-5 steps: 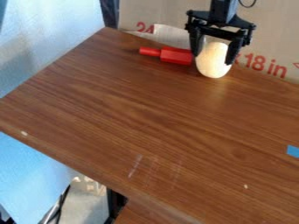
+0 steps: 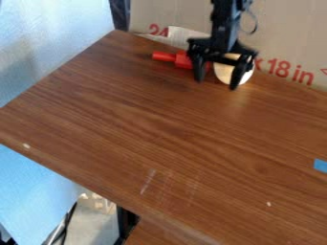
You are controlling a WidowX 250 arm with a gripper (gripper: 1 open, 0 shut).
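My black gripper (image 2: 216,75) is at the back of the wooden table (image 2: 153,144), its two fingers low and apart, one in front of the red object and one in front of a cream rounded object (image 2: 240,69). The red object (image 2: 173,58), with a thin handle pointing left, lies just left of the cream one, partly hidden by the gripper. Whether anything is held between the fingers I cannot tell.
A cardboard panel (image 2: 294,38) with red printing stands behind the table. A blue tape piece (image 2: 319,165) is at the right. The front and middle of the table are clear.
My gripper has moved down and to the left, now covering more of the red object and the left part of the cream one.
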